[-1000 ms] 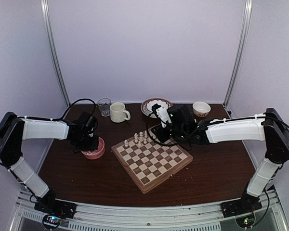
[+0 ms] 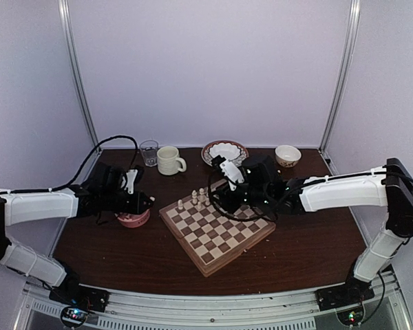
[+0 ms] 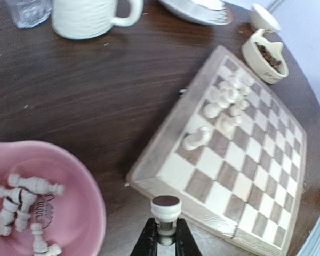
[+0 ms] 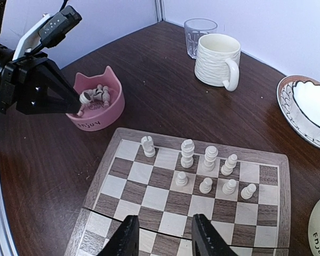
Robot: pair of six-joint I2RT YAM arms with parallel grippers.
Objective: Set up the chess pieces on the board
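Note:
Between the fingers of my left gripper is a white chess piece (image 3: pixel 166 209), its dark round base facing up toward the camera. That gripper hangs beside the pink bowl (image 3: pixel 90 186), where several more white pieces (image 3: pixel 34 185) lie on their sides. The chessboard (image 2: pixel 210 265) has several white pieces standing near one edge, among them a knight (image 4: pixel 148 145) in the corner area and pawns (image 4: pixel 182 178) in front of taller pieces (image 4: pixel 188 152). Over the board, my right gripper is part open, with nothing between its fingers.
Behind the board stand a cream mug (image 2: pixel 169 161), a glass (image 2: pixel 149 152), a patterned plate (image 2: pixel 210 152) and a small white bowl (image 2: pixel 288 155). A cream dish with dark contents (image 3: pixel 265 57) sits beside the board. Bare table lies in front of the pink bowl.
My left gripper has risen out of the pink bowl and shifted right toward the board, with a white piece now showing at its tips. The right arm has moved only slightly.

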